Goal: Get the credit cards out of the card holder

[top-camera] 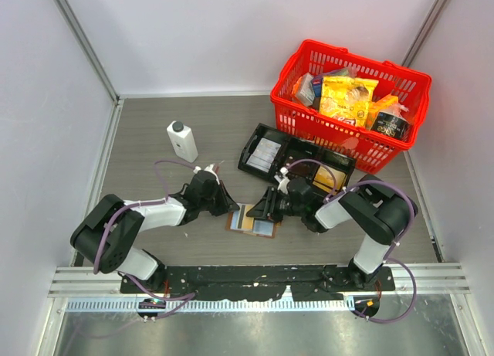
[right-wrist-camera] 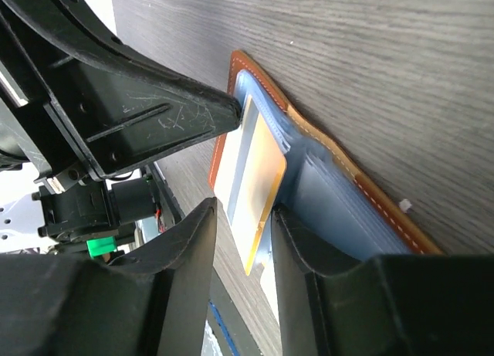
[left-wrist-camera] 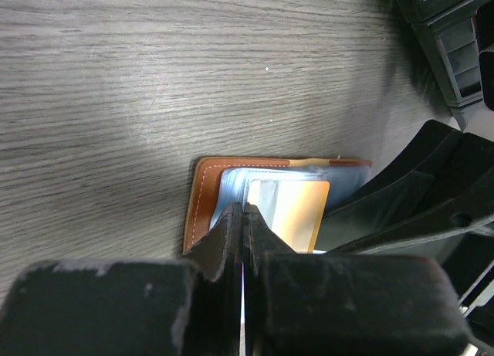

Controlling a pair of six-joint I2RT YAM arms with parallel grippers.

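The card holder point(top-camera: 263, 228), brown leather with pale blue sleeves, lies open near the table's front middle, a light card with a cream band point(right-wrist-camera: 262, 178) on its sleeves. My left gripper is shut, its tips at the left edge of the card. My right gripper point(top-camera: 255, 212) is open over the holder, its fingers beside the card; in the right wrist view the card's edge rises towards them. Whether the card is free of its sleeve I cannot tell.
A black compartment tray point(top-camera: 275, 131) sits behind the holder, with a red basket point(top-camera: 349, 140) of packets at back right. A white bottle point(top-camera: 184, 144) stands at back left. Bare table surrounds the holder at front and left.
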